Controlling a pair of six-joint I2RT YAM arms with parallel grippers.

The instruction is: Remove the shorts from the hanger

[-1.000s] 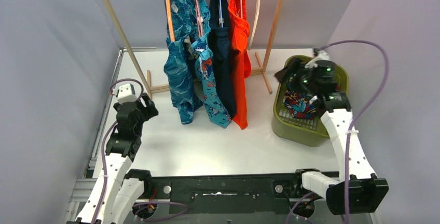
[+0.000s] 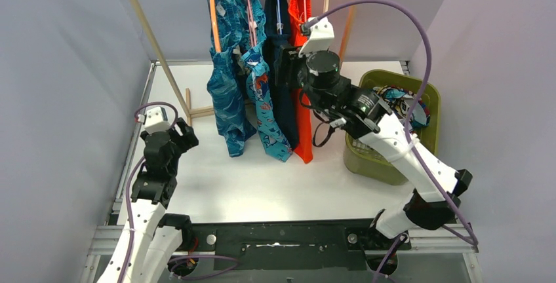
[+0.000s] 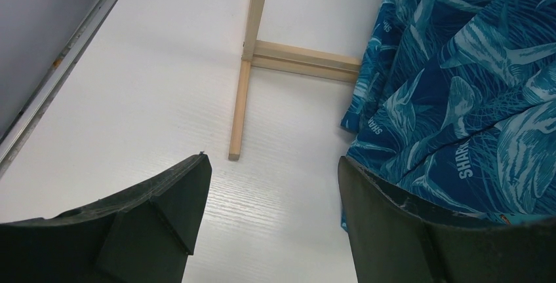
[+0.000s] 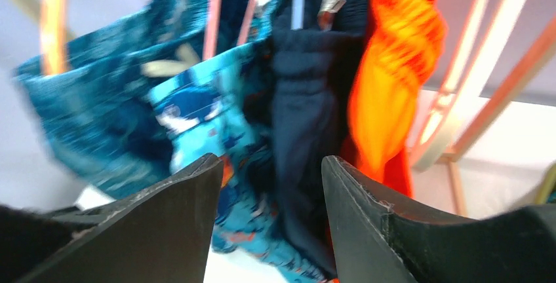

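Note:
Several shorts hang on hangers: a blue patterned pair (image 2: pixel 229 113), a turquoise patterned pair (image 2: pixel 265 116), a dark navy pair (image 4: pixel 301 119) and an orange pair (image 4: pixel 397 80). My right gripper is in front of the turquoise, navy and orange shorts. Its fingertips appear apart with fabric behind the gap; whether anything is held is unclear. My left gripper stands open at the left of the rack, beside blue shorts (image 3: pixel 459 99), with nothing between its fingers.
A wooden rack (image 2: pixel 151 27) with a metal rail carries the hangers. A green basket (image 2: pixel 367 168) with colourful fabric in it stands at the right. The white table (image 2: pixel 216 191) is clear at the front.
My right arm has swung left and up from over the basket to the front of the hanging shorts. The left arm is almost unmoved.

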